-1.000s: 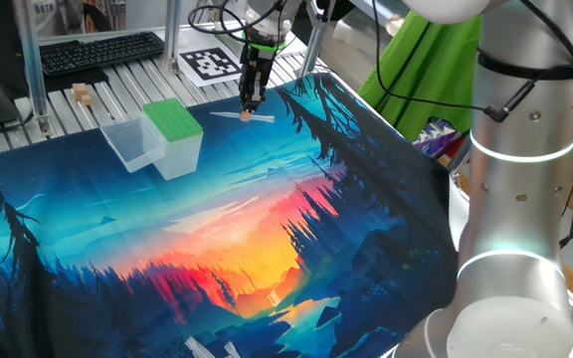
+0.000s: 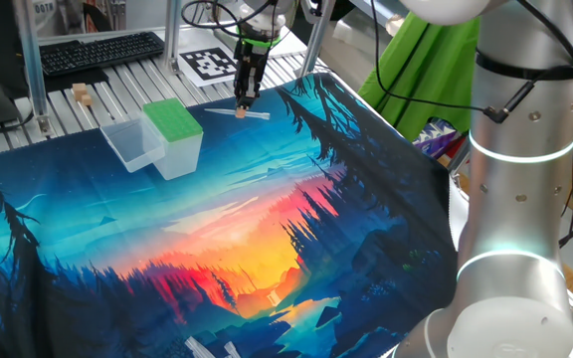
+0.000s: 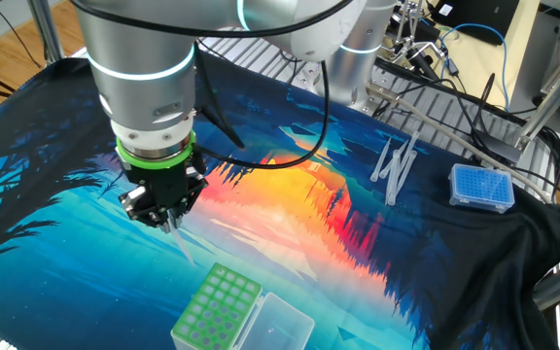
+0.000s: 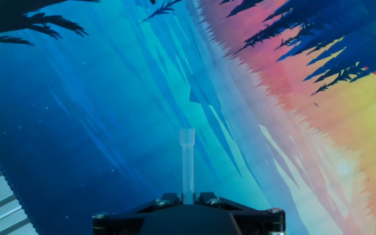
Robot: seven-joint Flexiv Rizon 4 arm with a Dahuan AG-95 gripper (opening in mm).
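A thin translucent plastic tube (image 4: 187, 163) with a wider end is held crosswise in my gripper, which is shut on it. In exterior view 1 the gripper (image 2: 241, 111) is over the far part of the printed cloth, and the tube (image 2: 258, 114) lies nearly level, sticking out on both sides of the fingers. Exterior view 2 has the gripper (image 3: 170, 220) behind the open box, with one end of the tube (image 3: 183, 245) pointing towards it. The box (image 3: 217, 301) has a green perforated top, and its clear lid (image 3: 278, 324) is folded open beside it.
Several similar tubes (image 3: 394, 173) lie on the cloth nearer the robot base. A closed box with a blue rack (image 3: 481, 187) stands near the table edge. Small wooden blocks (image 2: 82, 94) and a keyboard (image 2: 102, 53) are beyond the cloth. The middle of the cloth is clear.
In exterior view 1 my gripper has shifted slightly left and up in the picture, carrying the tube. The box and lid have not moved.
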